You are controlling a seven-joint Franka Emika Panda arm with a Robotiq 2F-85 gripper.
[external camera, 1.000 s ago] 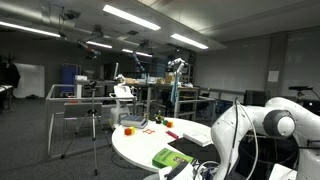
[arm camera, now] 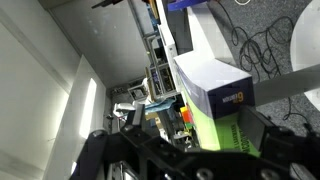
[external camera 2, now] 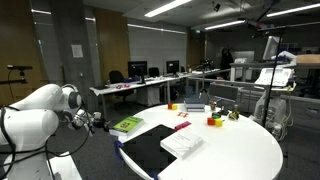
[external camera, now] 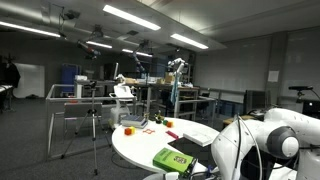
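Note:
A box, green with a white end, lies on the white table near the arm; exterior view 1 shows its green top (external camera: pixel 174 160), and exterior view 2 has the green box (external camera 2: pixel 128 124) at the table's left edge. In the wrist view the box's white end (arm camera: pixel 213 85) with dark print faces the camera, its green side (arm camera: pixel 228 134) below. My gripper is open, its dark fingers spread at the bottom of the wrist view and partly cut off. The box reaches down toward the space between them; whether they touch it, I cannot tell.
A black mat and a white box (external camera 2: pixel 182 145) lie on the white table (external camera 2: pixel 245 150). Red, yellow and orange items stand farther back, including an orange block (external camera: pixel 129 131). A tripod (external camera: pixel 95 125) stands off the table's side. The table's right part is largely clear in exterior view 2.
The white arm has changed its pose, now sitting slightly lower at the right of exterior view 1. The green box stays in nearly the same place.

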